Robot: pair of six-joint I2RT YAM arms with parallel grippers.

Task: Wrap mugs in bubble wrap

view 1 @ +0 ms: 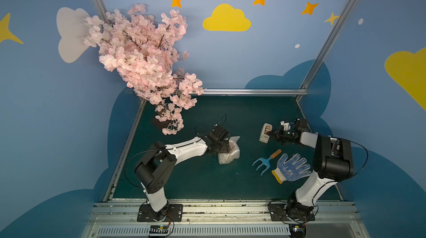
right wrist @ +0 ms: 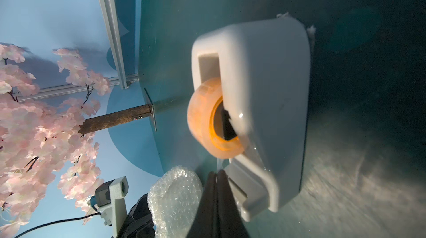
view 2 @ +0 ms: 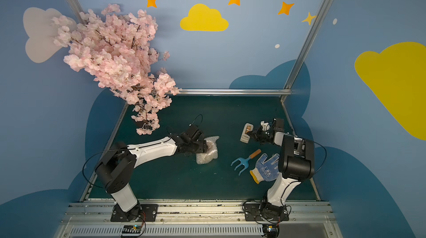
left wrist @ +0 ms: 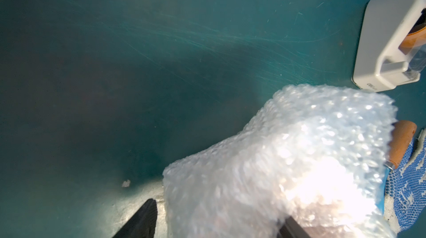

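A crumpled bundle of bubble wrap point(view 1: 231, 153) lies mid-table; whether a mug is inside cannot be seen. My left gripper is down at the bundle, one finger at its lower edge and the other partly covered by the wrap, which hides how far the fingers stand apart. My right gripper is shut with nothing between its fingers, just beside the white tape dispenser point(right wrist: 270, 87), which holds an orange-cored tape roll point(right wrist: 199, 113).
A blue garden fork point(view 1: 264, 163) and a blue glove point(view 1: 290, 167) lie front right of the bundle. Pink blossom branches point(view 1: 142, 60) stand at back left. The back middle table is clear.
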